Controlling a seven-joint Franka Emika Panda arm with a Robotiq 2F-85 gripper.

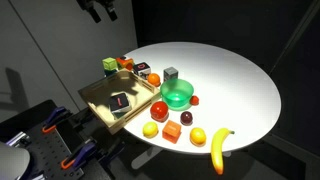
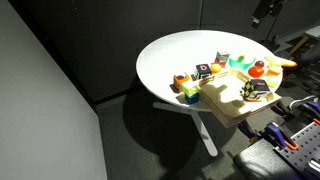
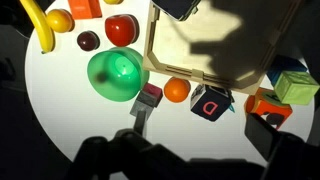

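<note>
My gripper hangs high above the table, open, with its fingers apart and nothing between them. In exterior view 1 the gripper shows at the upper left, well clear of everything. A shallow wooden tray stands at the table's left side and holds a dark block. To the right of the tray is an empty-looking green bowl. A grey block sits just behind the bowl. By the tray's far edge lie an orange ball and a black block with a pink letter.
A red apple, a lemon, an orange block, an orange, a dark plum and a banana line the near edge. A green block stands behind the tray. The table's far right is clear.
</note>
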